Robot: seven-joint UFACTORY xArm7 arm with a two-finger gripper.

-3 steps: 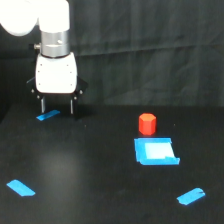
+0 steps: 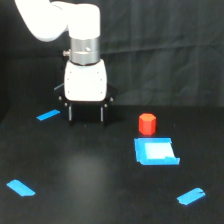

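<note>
A small red block (image 2: pixel 147 124) with a hexagonal outline stands on the dark table, right of centre. Just in front of it lies a white square (image 2: pixel 157 151) framed with blue tape (image 2: pixel 141 153). My gripper (image 2: pixel 86 112) hangs to the left of the block, fingers pointing down and spread wide apart. Nothing shows between them, so it is open. The block is well clear of the fingers.
Strips of blue tape mark the table at the back left (image 2: pixel 49 115), front left (image 2: pixel 20 188) and front right (image 2: pixel 191 196). A dark curtain (image 2: pixel 160 60) hangs behind. The table's middle and front are bare.
My gripper has moved to the right and slightly lower in view, towards the red block. It is open in both frames. The block and the taped square have not moved.
</note>
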